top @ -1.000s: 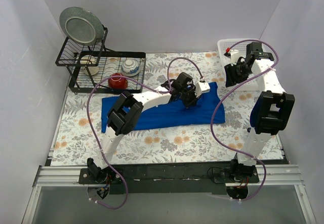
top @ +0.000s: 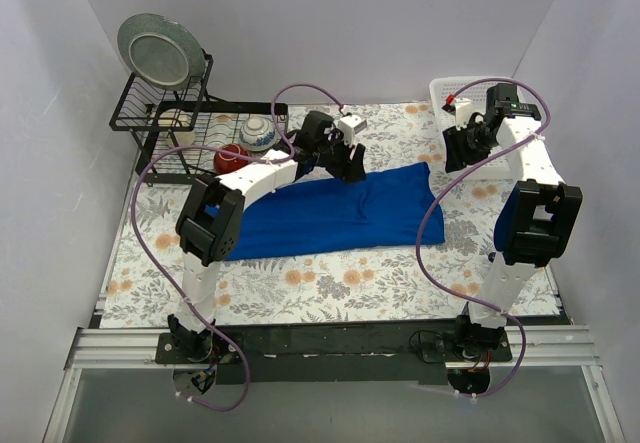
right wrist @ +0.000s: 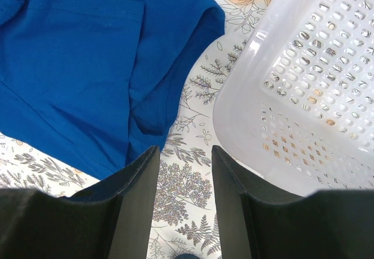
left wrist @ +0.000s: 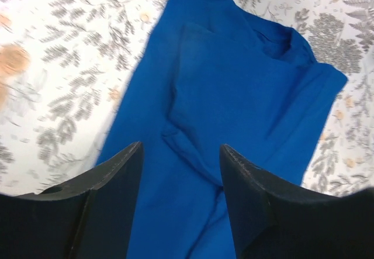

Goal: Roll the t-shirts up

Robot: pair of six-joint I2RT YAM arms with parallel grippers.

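A blue t-shirt (top: 320, 225) lies stretched across the table, its right end folded over with a loose flap (right wrist: 175, 42) at that side. Above its upper middle part hangs my left gripper (top: 352, 175), open and empty. In the left wrist view, the fold's edge (left wrist: 175, 101) runs ahead of the spread fingers (left wrist: 125, 171). My right gripper (top: 455, 163) stands open to the right of the shirt, near the white basket (right wrist: 245, 78). Bare tablecloth shows between its fingertips in the right wrist view. The left arm hides part of the shirt's left end.
The white basket (top: 440, 98) stands at the back right, partly under the right arm. A black dish rack (top: 150, 171) with plates, a red bowl (top: 228, 160) and a patterned bowl (top: 257, 133) fills the back left. The table's front strip (top: 330, 293) is clear.
My left gripper has moved left and a little back over the shirt, away from the folded right part. My right arm and the shirt look unmoved.
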